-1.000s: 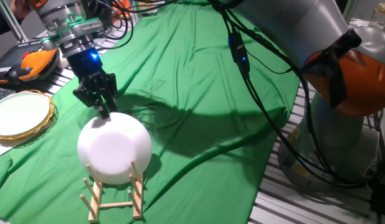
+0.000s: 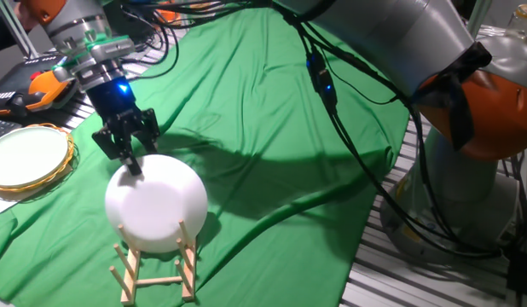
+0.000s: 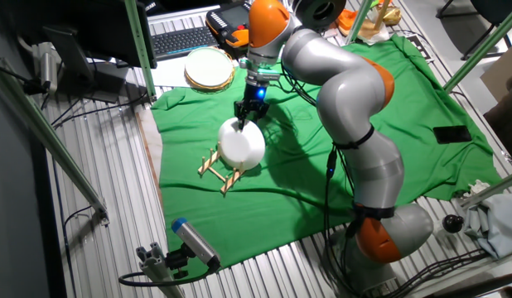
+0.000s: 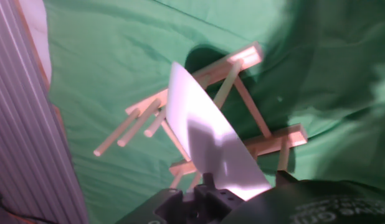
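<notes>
A white plate (image 2: 157, 205) stands on edge, leaning, in a small wooden rack (image 2: 159, 280) on the green cloth. At its upper rim is my gripper (image 2: 145, 162), fingers spread: one lies in front of the plate's face, the other toward its back side. The wrist view shows the plate (image 4: 208, 134) nearly edge-on between the rack's pegs, with dark fingers (image 4: 208, 182) along the bottom edge. Whether either finger still touches the plate I cannot tell. From the second exterior view, the plate (image 3: 241, 147) rests in the rack (image 3: 213, 172) below my gripper (image 3: 243, 122).
A round, pale-topped basket (image 2: 29, 158) with a woven rim sits to the left of the plate. An orange-and-black device (image 2: 46, 89) and a keyboard (image 3: 183, 41) lie behind. Green cloth (image 2: 272, 136) to the right is bare apart from hanging cables.
My gripper's fingers have spread apart at the plate's rim, from close together a second ago. The wrist has shifted slightly left. Plate and rack have stayed in place.
</notes>
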